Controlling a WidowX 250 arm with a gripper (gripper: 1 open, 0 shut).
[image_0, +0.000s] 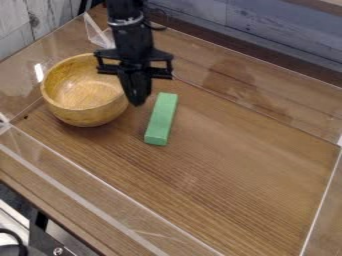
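A black robot arm reaches down from the top, its gripper (131, 79) shut, hovering by the right rim of a wooden bowl (78, 98) at the left. Nothing shows clearly between its fingertips. A green rectangular block (160, 119) lies on the table just right of the bowl, below and right of the gripper, apart from it.
The wooden table (247, 170) is clear at the right and front. A pale wall runs along the back and left edges. A black cable lies at the bottom left corner.
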